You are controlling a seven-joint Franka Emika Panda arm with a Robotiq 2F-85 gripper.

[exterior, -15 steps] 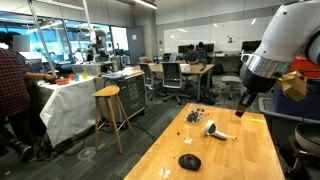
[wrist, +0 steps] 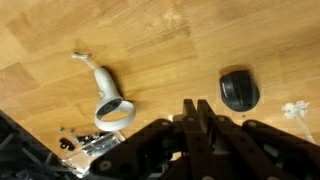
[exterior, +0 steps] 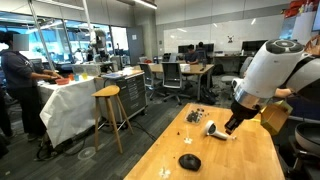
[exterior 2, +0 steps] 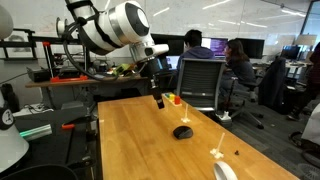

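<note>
My gripper [exterior: 231, 130] hangs over the wooden table, its tip close to the white handheld device in exterior view 1. Its dark fingers [wrist: 205, 112] stand close together in the wrist view, so it looks shut; I cannot make out anything between them. Left of the fingers lies the white device [wrist: 105, 85], with a round ring at one end. A black computer mouse [wrist: 238, 90] rests on the wood to their right. In exterior view 2 the gripper [exterior 2: 160, 102] is above the table, beyond the mouse [exterior 2: 183, 132].
Small white pieces [wrist: 295, 109] lie past the mouse. A clear plastic packet [wrist: 90, 152] and dark bits [wrist: 66, 144] sit at the lower left of the wrist view. Much of the table [exterior 2: 140, 145] is bare. A wooden stool [exterior: 108, 94] stands off to the side.
The arm has come lower and slightly left in exterior view 1, bringing the gripper nearer the tabletop. The mouse and white device have stayed put. A person in the background has shifted.
</note>
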